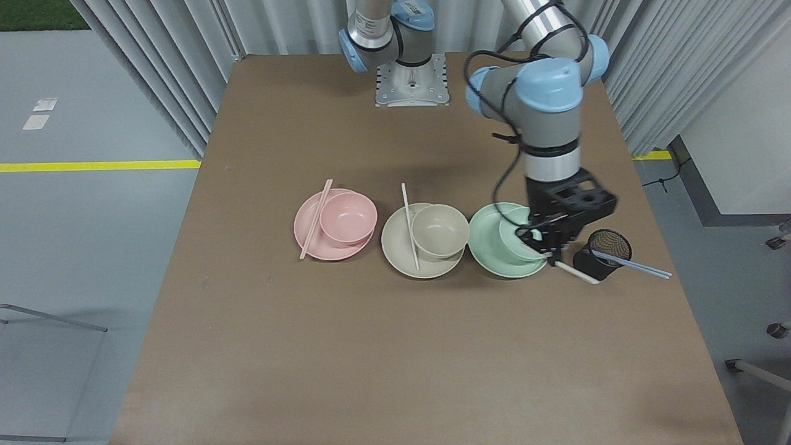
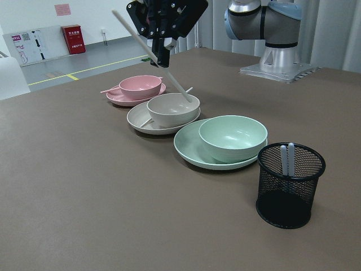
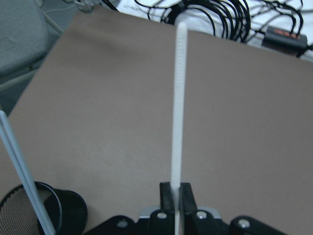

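Note:
My gripper is shut on a white chopstick [image 3: 178, 100], held high over the green bowl [image 2: 233, 135] on its green plate [image 1: 486, 245]; in the front view the arm hides part of them. The black mesh cup [image 1: 593, 267] stands to the right, with blue chopsticks [image 1: 638, 267] in it. To the left are a cream bowl [image 1: 439, 230] on a cream plate [image 1: 397, 245] with a chopstick [image 1: 408, 215] across it, and a pink bowl [image 1: 348, 216] on a pink plate [image 1: 341, 252] with pink chopsticks [image 1: 319, 211].
The table [image 1: 415, 348] is clear in the foreground. My own arm's base [image 1: 411, 89] stands at the back. In the wrist view, coiled cables [image 3: 220, 14] lie beyond the table's edge.

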